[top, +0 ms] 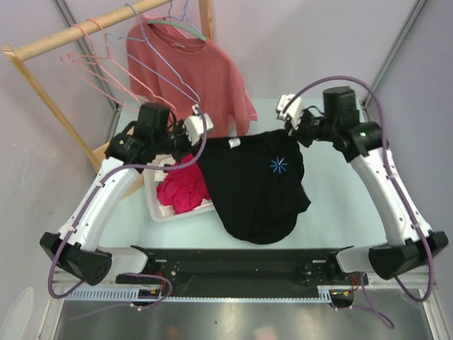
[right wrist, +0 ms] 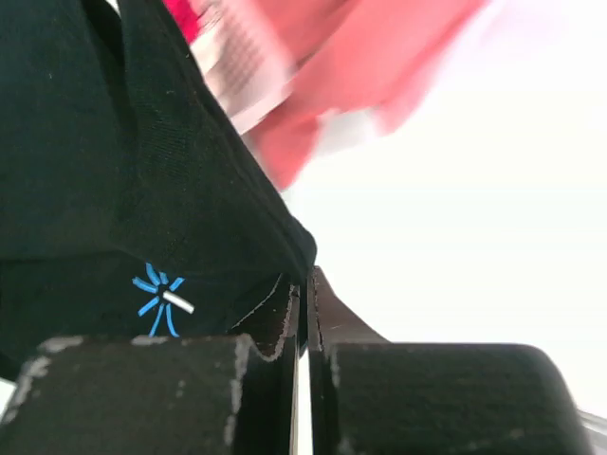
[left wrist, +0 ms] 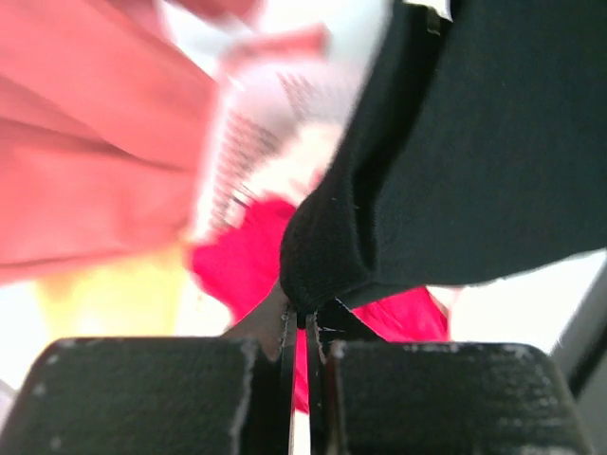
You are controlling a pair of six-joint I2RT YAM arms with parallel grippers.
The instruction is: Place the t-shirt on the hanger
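Observation:
A black t-shirt (top: pixel 248 191) with a blue starburst print (right wrist: pixel 159 294) is lifted and stretched between my two grippers. My left gripper is shut on one upper corner, the cloth bunched at its tips. My right gripper is shut on the other upper corner, near the print. The shirt's lower part drapes down over the front of the table. Empty pink and blue hangers (top: pixel 106 71) hang on the wooden rail (top: pixel 53 44) at upper left.
A pink shirt (top: pixel 184 85) hangs on a green hanger at the back. A white basket (top: pixel 159 212) with red clothes (top: pixel 180 188) sits behind the black shirt. The table's right side (top: pixel 340 198) is clear.

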